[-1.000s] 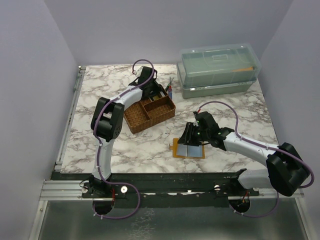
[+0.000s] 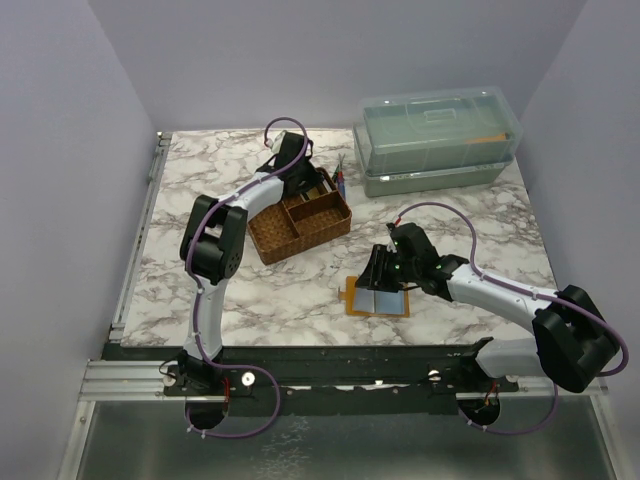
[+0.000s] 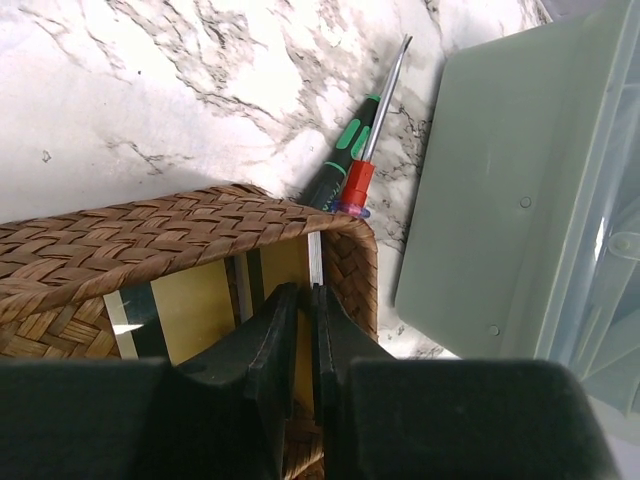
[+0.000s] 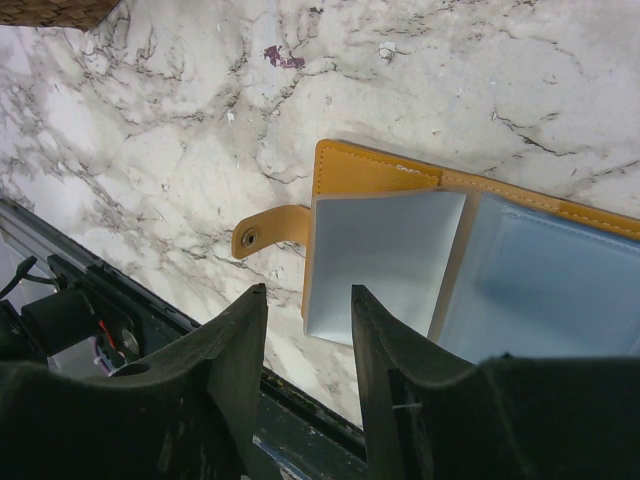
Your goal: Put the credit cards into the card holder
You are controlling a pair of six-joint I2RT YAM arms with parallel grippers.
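In the left wrist view several cards (image 3: 190, 310), gold with dark and pale bands, stand in a compartment of the woven basket (image 3: 180, 235). My left gripper reaches down into that compartment at its right end, by a pale card edge (image 3: 315, 258). Its fingers are a narrow gap apart, with gold showing between them; whether they touch a card I cannot tell. The card holder (image 4: 380, 170), tan with clear pockets and a strap, lies unfolded on the table. Over its left pocket my right gripper is open, nothing between its fingers.
Behind the basket's right corner lie a green-black tool (image 3: 345, 150) and a red-handled screwdriver (image 3: 360, 182). A lidded translucent box (image 2: 440, 140) stands at the back right. The marble tabletop (image 2: 455, 220) is clear between box and holder.
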